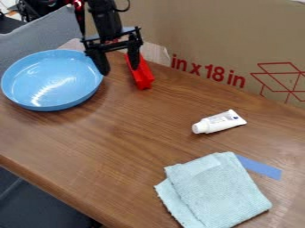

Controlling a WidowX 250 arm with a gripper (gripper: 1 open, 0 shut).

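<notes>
My black gripper (117, 58) hangs open at the back of the table, between a blue plate (52, 78) on the left and a red object (142, 77) lying just right of the fingers. I cannot tell whether the fingers touch the red object. A white tube (219, 122) lies at the middle right. A folded pale blue cloth (213, 191) lies at the front right.
A cardboard box (226, 40) with red print walls the back. A blue strip (261, 166) lies beside the cloth. The middle of the wooden table (131, 142) is bare. Its front left edge drops to a dark area.
</notes>
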